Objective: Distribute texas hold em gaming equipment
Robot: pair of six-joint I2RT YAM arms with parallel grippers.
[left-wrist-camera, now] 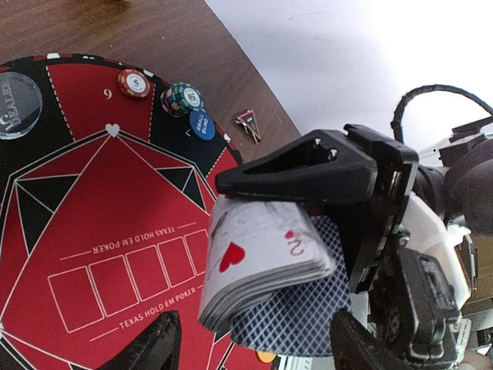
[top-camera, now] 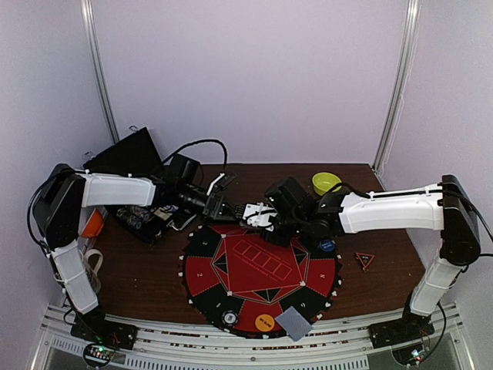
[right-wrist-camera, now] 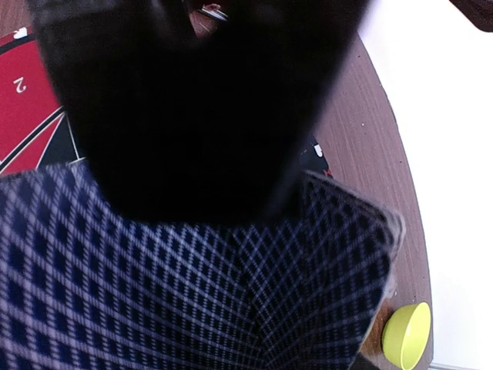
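A bent deck of cards (left-wrist-camera: 266, 247), a heart showing on its top face, hangs above the mat in the left wrist view. My right gripper (top-camera: 260, 220) is shut on it, one black finger (left-wrist-camera: 296, 173) lying across its top; the other is hidden. Close up in the right wrist view, the deck's blue checked backs (right-wrist-camera: 154, 285) fill the lower part. My left gripper stands open just short of the cards, nothing between its fingers. The round red and black poker mat (top-camera: 250, 293) lies below both arms.
On the mat are an orange button (top-camera: 264, 322), a checked card stack (top-camera: 294, 324), a dealer disc (left-wrist-camera: 15, 106) and chips (left-wrist-camera: 182, 99). A triangular piece (top-camera: 364, 260) and yellow bowl (top-camera: 326, 182) stand right; an open black case (top-camera: 127, 158) stands left.
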